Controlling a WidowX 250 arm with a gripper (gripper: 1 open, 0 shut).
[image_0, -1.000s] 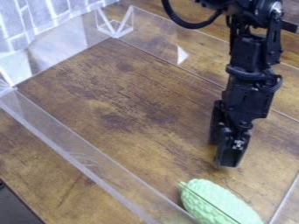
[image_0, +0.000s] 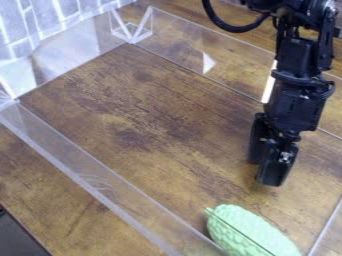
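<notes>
The black gripper (image_0: 271, 160) of the arm points down at the right side of the wooden floor inside the clear-walled enclosure, low over the wood. Whether its fingers are open or shut is hard to make out, as they overlap in this view. A light green ridged object (image_0: 249, 233) lies at the bottom edge, below and left of the gripper, apart from it, partly cut off by the frame.
Clear plastic walls (image_0: 94, 180) border the wooden floor (image_0: 134, 130) on the left, back and right. The middle and left of the floor are bare. A white tiled surface (image_0: 40, 30) stands at the back left.
The arm and gripper have shifted slightly to the right in the view. The green object has stayed in place.
</notes>
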